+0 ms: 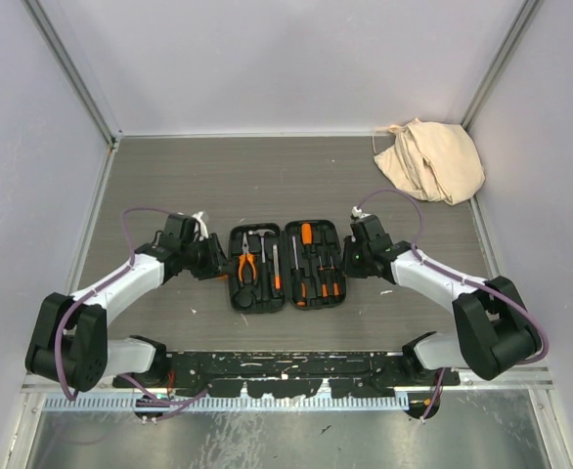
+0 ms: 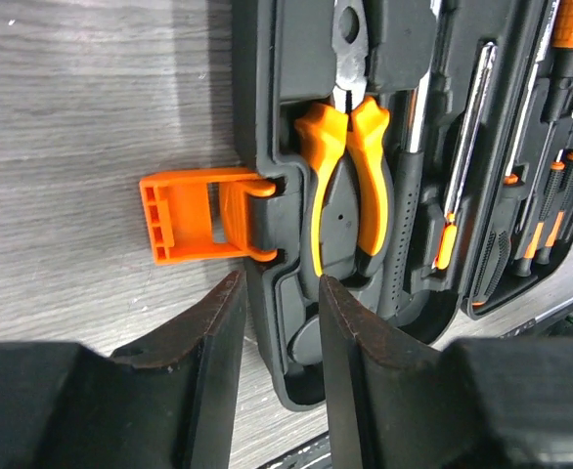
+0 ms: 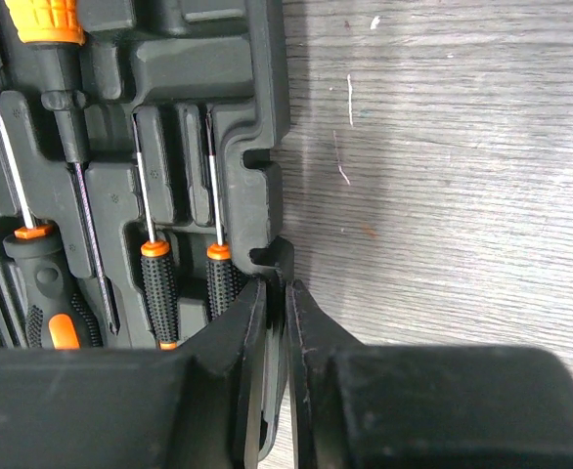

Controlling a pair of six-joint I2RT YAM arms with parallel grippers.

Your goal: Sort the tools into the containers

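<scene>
An open black tool case [image 1: 285,293] lies mid-table, holding pliers [image 2: 370,176], a hammer, screwdrivers and other tools with orange accents. My left gripper is just over the case's left edge, beside the orange latch [image 2: 184,220], fingers apart with nothing visible between them. My right gripper is at the case's right edge near the two small screwdrivers [image 3: 159,293]; its fingertips are close together around the rim, and whether they grip it cannot be told.
A beige cloth bag [image 1: 428,161] lies at the back right. The table behind the case and on both sides is clear. White walls [image 1: 42,147] bound the table.
</scene>
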